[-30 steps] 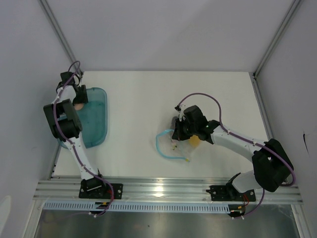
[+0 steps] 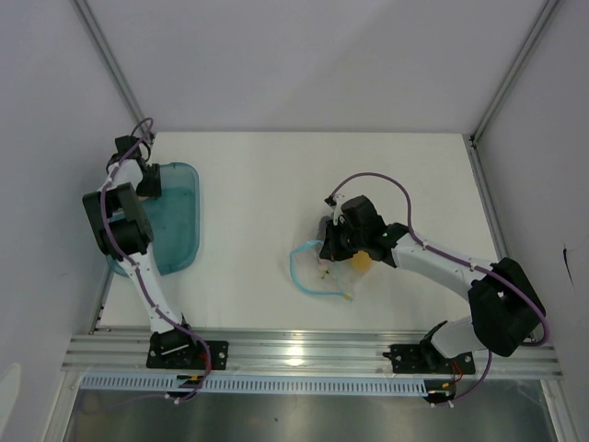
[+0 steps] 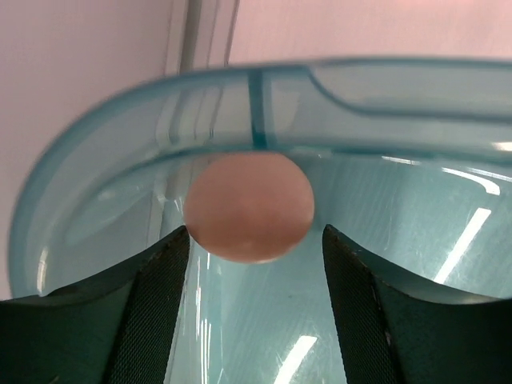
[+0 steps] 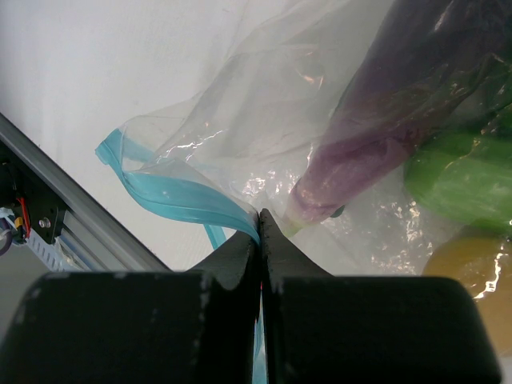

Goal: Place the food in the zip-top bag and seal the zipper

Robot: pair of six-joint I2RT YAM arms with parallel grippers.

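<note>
In the left wrist view a round pinkish-tan food item [image 3: 250,206] sits in the corner of the teal bin [image 2: 180,235]; my left gripper is open, fingertips either side of its lower part. My right gripper is shut on the blue-zippered edge of the clear bag [image 4: 240,112], at the middle of the table. Through the plastic show a purple eggplant [image 4: 360,144], a green item [image 4: 464,180] and a yellow-orange item [image 4: 472,280].
The white table [image 2: 258,175] is clear behind and between the bin and the bag. Metal rails and walls border it.
My left arm has shifted very slightly at the back of the bin. The right arm and bag have not moved.
</note>
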